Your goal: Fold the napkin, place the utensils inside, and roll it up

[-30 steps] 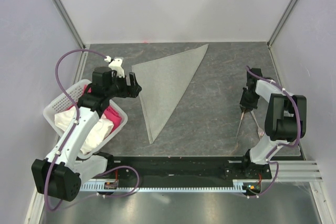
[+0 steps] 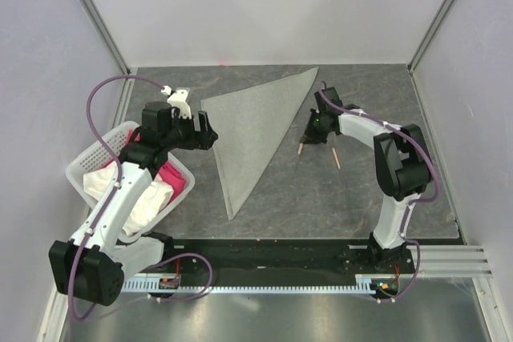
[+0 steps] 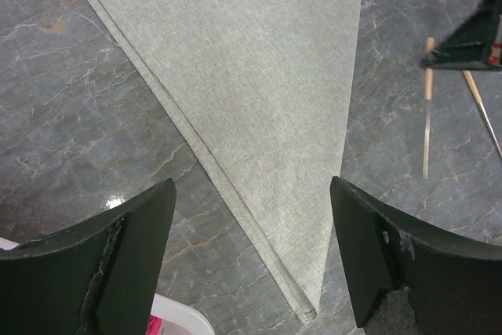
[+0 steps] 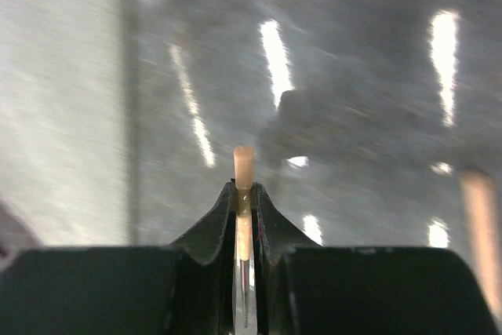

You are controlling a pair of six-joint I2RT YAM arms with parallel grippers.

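A grey napkin [image 2: 249, 123] lies folded into a triangle on the dark table. My right gripper is shut on a thin wooden-handled utensil [image 4: 243, 164], carrying it just right of the napkin. Another wooden-handled utensil [image 2: 337, 159] lies to its right, blurred in the right wrist view. My left gripper is open over the napkin's left side, with nothing between its fingers.
A white basket [image 2: 76, 173] with red and white cloths stands at the left. The table [image 2: 280, 206] is clear along the front. Walls border both sides.
My right gripper has moved left toward the napkin with the utensil in it. The left arm and the napkin have not visibly moved.
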